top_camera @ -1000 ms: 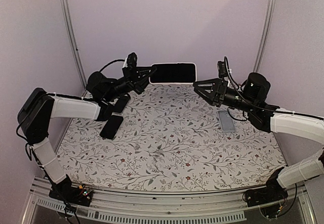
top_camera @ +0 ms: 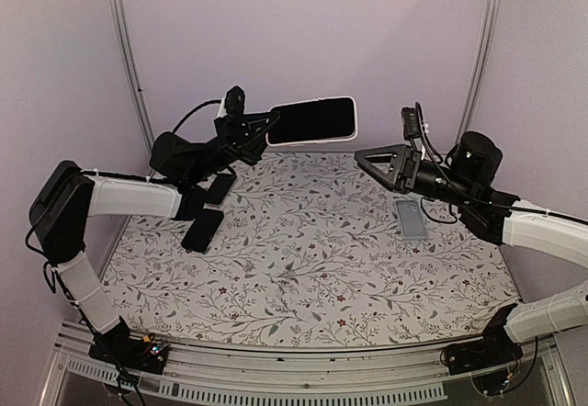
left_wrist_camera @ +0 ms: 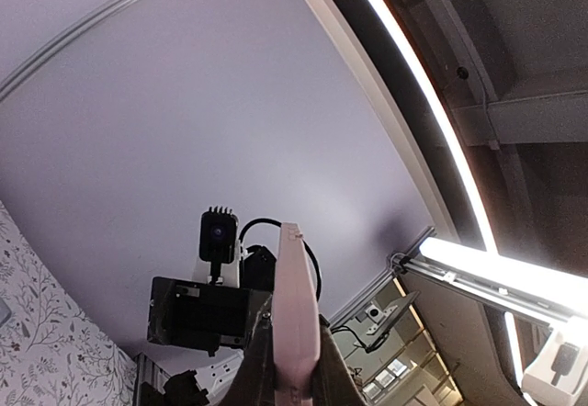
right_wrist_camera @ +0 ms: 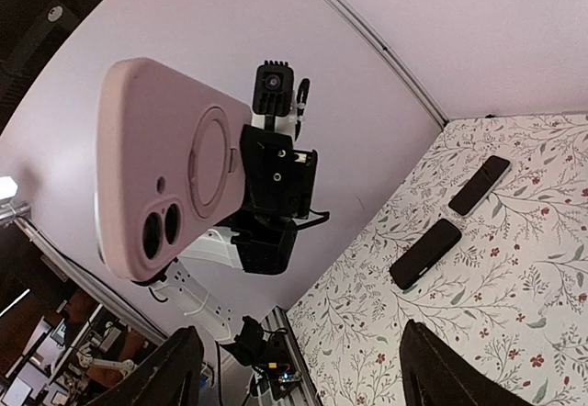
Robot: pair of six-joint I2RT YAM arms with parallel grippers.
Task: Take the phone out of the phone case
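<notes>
A phone in a pink case [top_camera: 310,120] is held up in the air by my left gripper [top_camera: 266,126], which is shut on its left end; the black screen faces the top view. In the left wrist view the pink case [left_wrist_camera: 294,305] stands edge-on between the fingers. In the right wrist view the case's back [right_wrist_camera: 165,167] shows, with camera lenses. My right gripper [top_camera: 372,163] is apart from the phone, to its right and a little lower, its fingers open with nothing between them.
Two dark phones [top_camera: 203,231] [top_camera: 219,187] lie on the floral table [top_camera: 303,277] at the left. A grey flat object [top_camera: 411,219] lies at the right, below my right arm. The middle and front of the table are clear.
The held phone has risen and tilted a little since a second ago. My right gripper now sits a little farther right of the phone.
</notes>
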